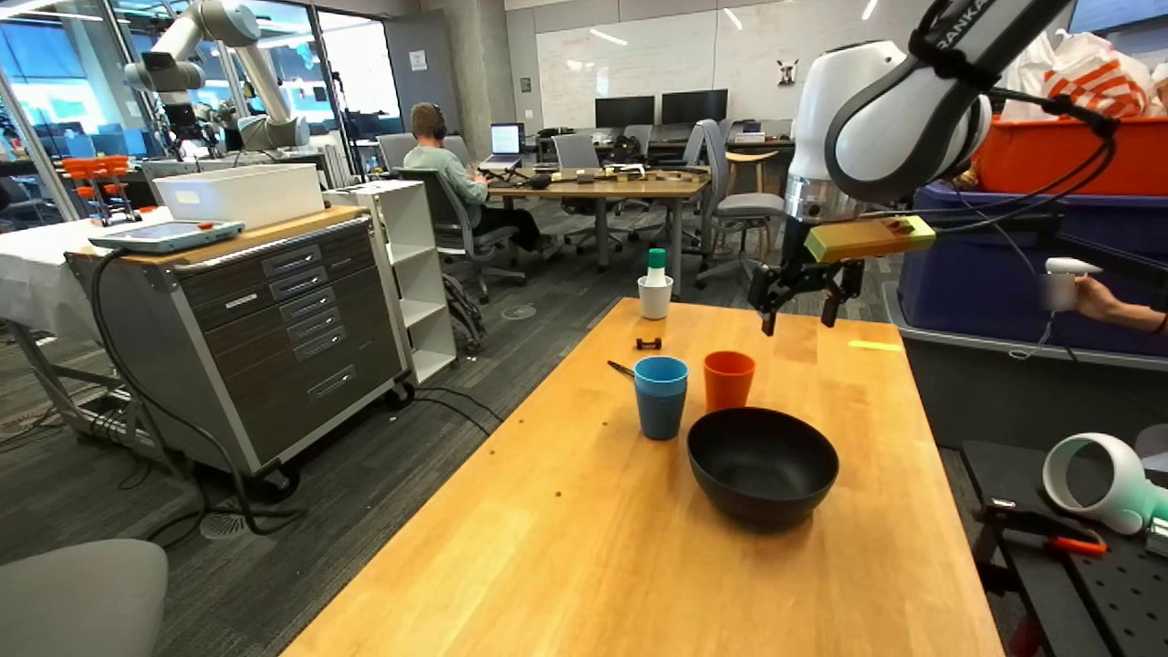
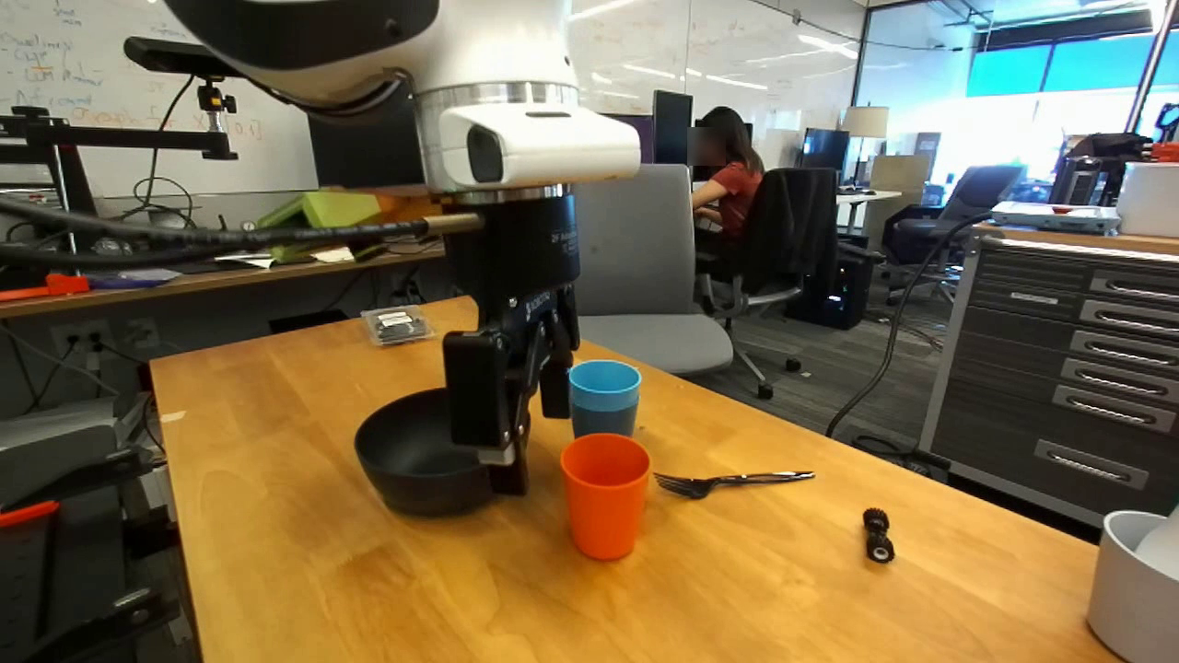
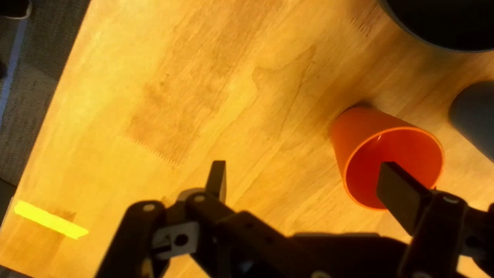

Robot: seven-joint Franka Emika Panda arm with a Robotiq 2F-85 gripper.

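Note:
An orange cup [image 1: 728, 381] stands upright on the wooden table, close to a blue cup [image 1: 662, 399] and a black bowl [image 1: 763, 465]. Above the table, apart from all three, hangs my gripper [image 1: 798, 325], open with nothing between its fingers. In the wrist view one of the fingers [image 3: 401, 197] overlaps the rim of the orange cup [image 3: 393, 162], while bare wood shows between the two. The second exterior view has the gripper in front of part of the black bowl [image 2: 414, 464], with the orange cup [image 2: 605, 497] to its right.
A black fork [image 2: 746, 480] and a small dumbbell-shaped piece [image 2: 878, 536] lie near the cups. A white cup [image 1: 653, 297] holding a green-capped bottle stands at the far corner. Yellow tape [image 3: 51, 220] marks the table. The near table half is clear.

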